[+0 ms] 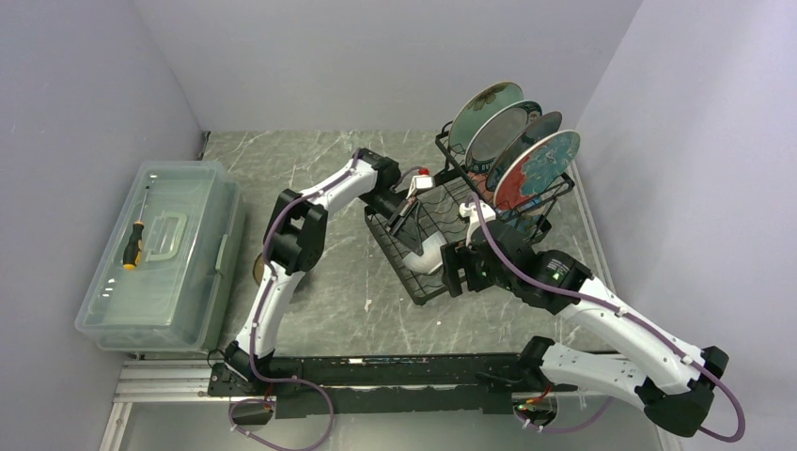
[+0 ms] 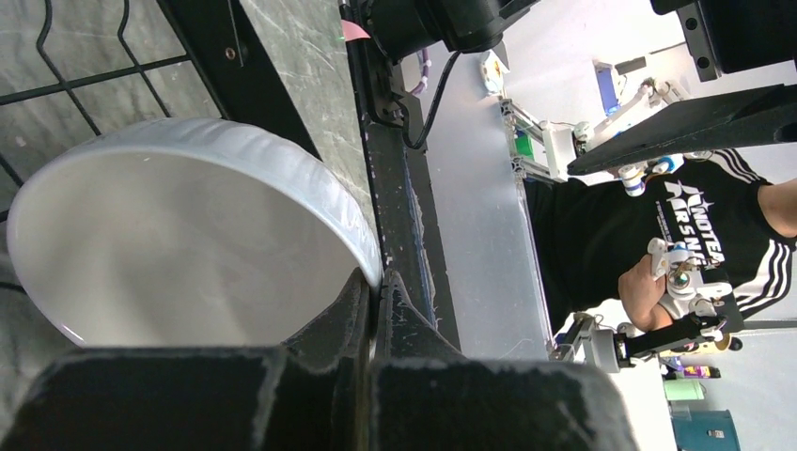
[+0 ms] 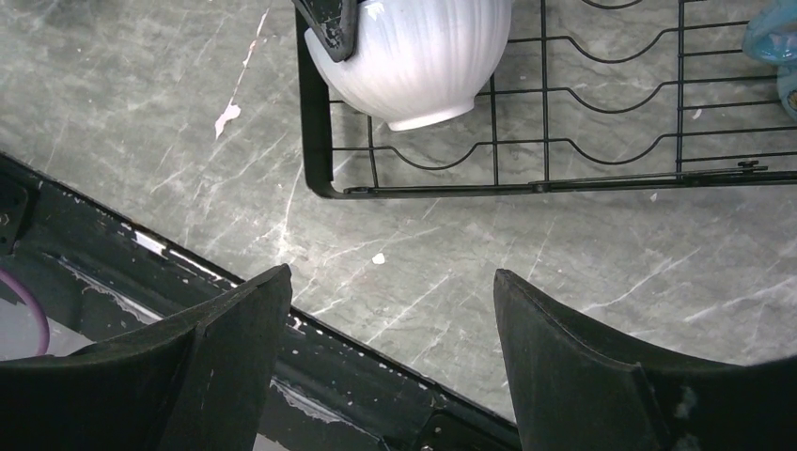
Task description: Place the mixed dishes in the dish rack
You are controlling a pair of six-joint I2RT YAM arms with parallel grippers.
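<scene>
A white ribbed bowl [image 1: 425, 258] [image 2: 179, 240] [image 3: 414, 66] lies tilted at the front-left end of the black dish rack [image 1: 395, 268] [image 3: 611, 183]. My left gripper is shut at the bowl's rim; whether the rim is between its fingertips is hard to tell. Its tip shows beside the bowl in the right wrist view. My right gripper stands open and empty over the floor in front of the rack. Several plates [image 1: 536, 169] stand upright in the rack's upper tier. A blue dish [image 3: 771, 38] shows at the right wrist view's edge.
A lidded plastic box [image 1: 150, 263] with a screwdriver [image 1: 133, 240] on it fills the left side. A round item [image 1: 258, 268] is mostly hidden by my left arm. Grey marble surface is clear before the rack. Walls border back and sides.
</scene>
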